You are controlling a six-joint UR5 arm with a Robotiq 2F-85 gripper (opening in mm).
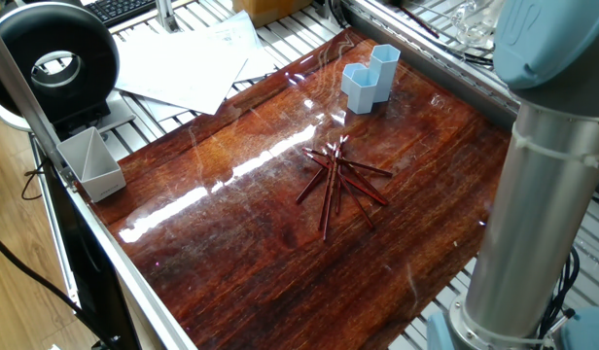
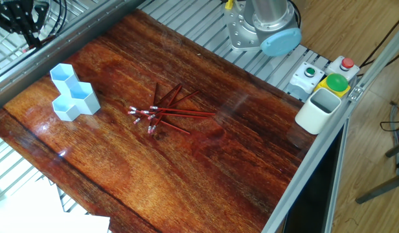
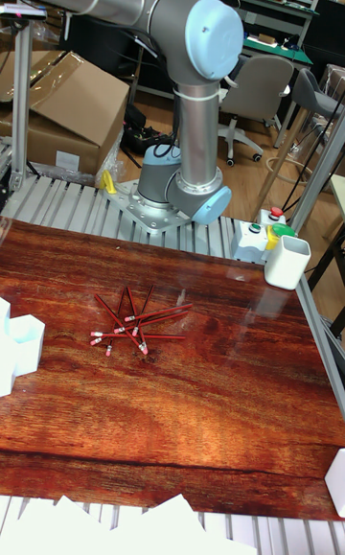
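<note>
Several dark red pencils [image 1: 338, 185] with pale ends lie crossed in a loose pile on the brown wood-grain table [image 2: 154, 188]. A pale blue-white holder of three joined hexagonal cups [image 2: 72, 94] stands apart from the pile; its cups look empty in exterior view 2. My gripper [image 2: 32, 40], dark and partly cut off, appears at the upper left corner of exterior view 2, beyond the table's edge rail and away from the pencils. How its fingers stand is not clear. The other two views leave it out.
A white square cup [image 3: 287, 263] stands by the button boxes [image 2: 307, 76] at a table corner. Another white container [image 1: 91, 165] sits at the next corner, along the same side of the table. Metal rails [image 2: 316, 142] border the table; papers [image 1: 183, 68] lie beyond it. Much of the tabletop is bare.
</note>
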